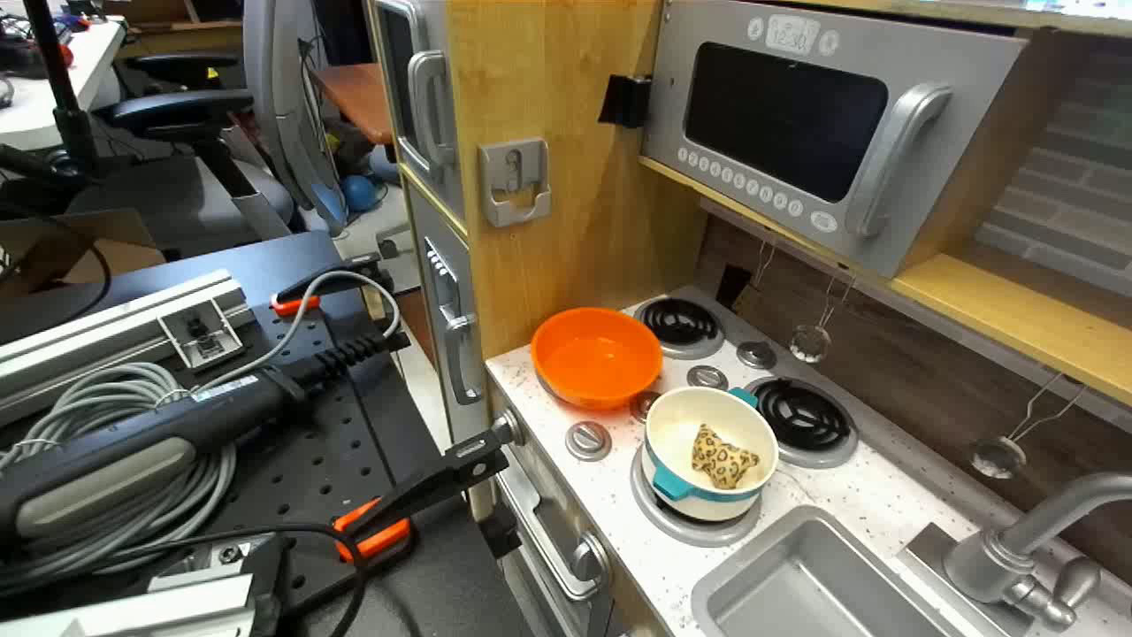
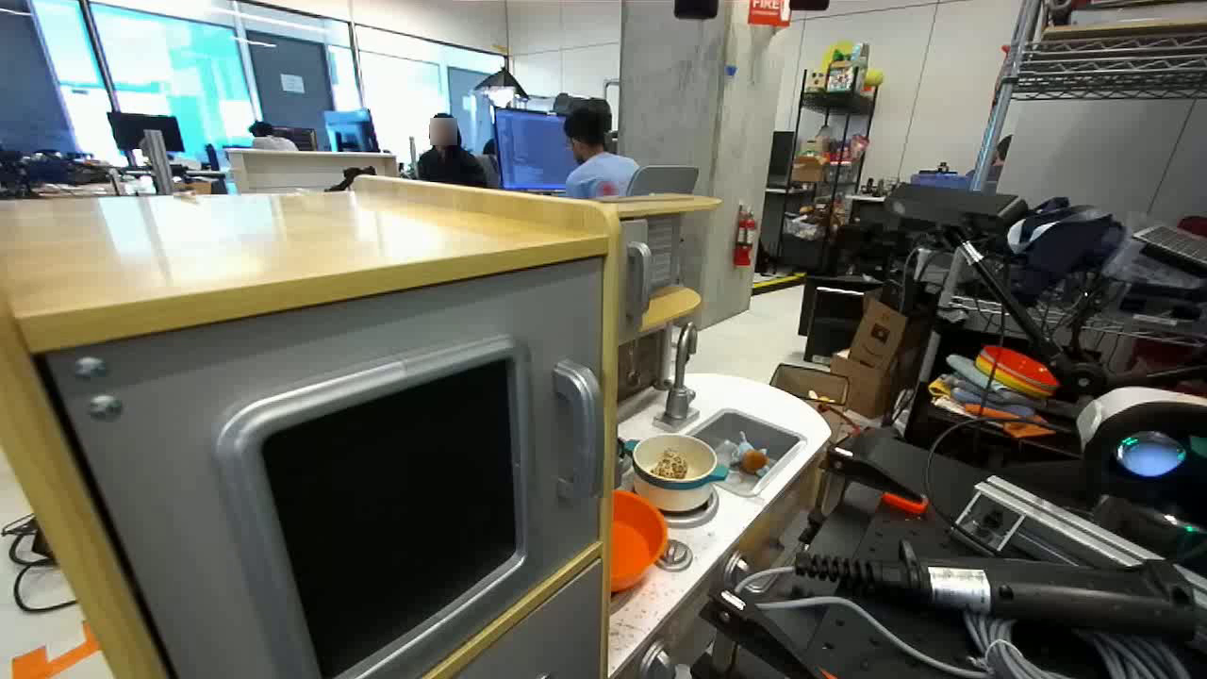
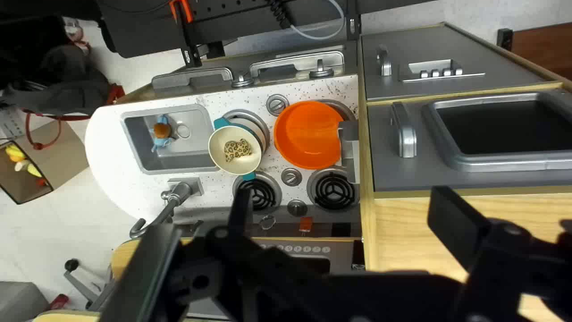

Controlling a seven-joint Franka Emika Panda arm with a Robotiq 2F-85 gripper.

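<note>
In the wrist view my gripper stands open high above the toy kitchen, its two black fingers wide apart and nothing between them. A cream pot (image 1: 679,412) with teal handles sits on the front burner beside the sink. Inside it lies a leopard-print cloth toy (image 1: 723,457). Left of the pot, against the wooden side panel, rests an empty orange bowl (image 1: 596,359). The grey sink (image 3: 194,155) holds a light blue toy (image 3: 161,144) with a brown-orange part, seen from above. Of the exterior views, only exterior view 2 shows my gripper, its fingertips just showing at the top edge.
A grey tap (image 1: 993,557) rises behind the sink. Above the counter hangs the toy microwave (image 1: 785,133). The tall cabinet (image 2: 328,453) borders the orange bowl's side. A black table (image 1: 318,456) with cables and clamps stands in front. Two rear burners (image 3: 333,191) are bare.
</note>
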